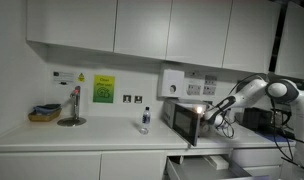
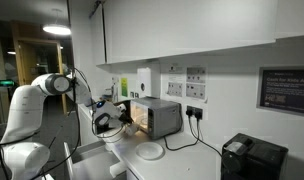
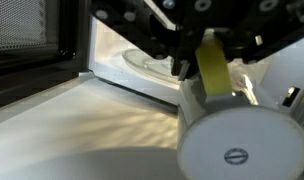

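My gripper is shut on a white cup-like object (image 3: 242, 145), whose round end with a dark mark faces the wrist camera. A yellow strip lies at the grip. Beyond it, in the wrist view, the lit microwave opening shows a glass turntable (image 3: 152, 66); the dark door mesh (image 3: 27, 65) is at the left. In exterior view 2 the grey microwave (image 2: 164, 118) stands on the counter, and my arm reaches to its open front. The open door (image 1: 186, 122) partly screens the gripper area in exterior view 1.
A white plate (image 2: 150, 151) lies on the counter near the microwave. A black appliance (image 2: 250, 160) stands farther along. In exterior view 1, a bottle (image 1: 146, 121) stands left of the microwave, and an open drawer (image 1: 197, 168) juts out below the counter.
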